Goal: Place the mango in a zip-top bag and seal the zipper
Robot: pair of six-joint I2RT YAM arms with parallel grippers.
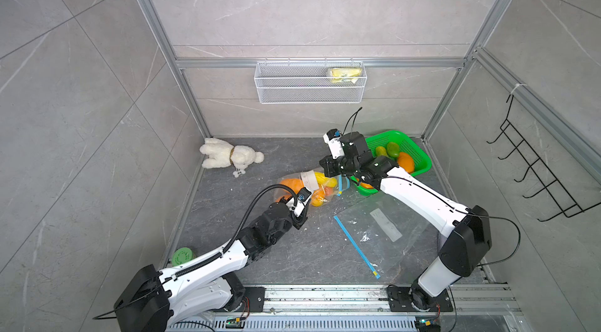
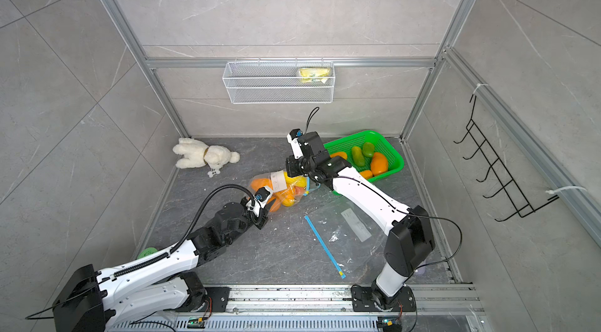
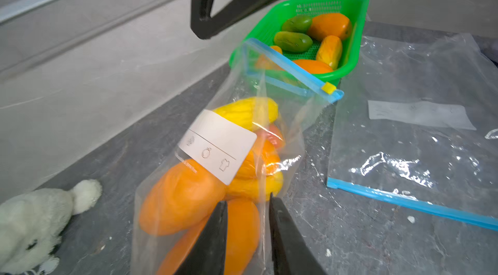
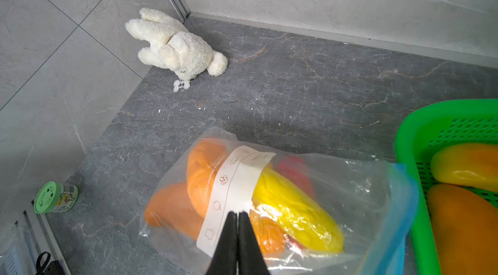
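A clear zip bag (image 4: 363,197) holding several orange, yellow and red fruits (image 3: 182,198) and bearing a white label lies on its side in mid-table, its blue-zipped mouth beside the green basket. My left gripper is low at the bag's near end; its fingers stand apart, with bag film visible behind and between them, and whether any is gripped is unclear. My right gripper hangs over the bag, shut.
A green basket (image 2: 394,160) of fruit sits back right. An empty zip bag (image 1: 394,222) lies flat at right. A white plush toy (image 1: 219,153) lies back left; a green-lidded can (image 1: 182,255) is front left.
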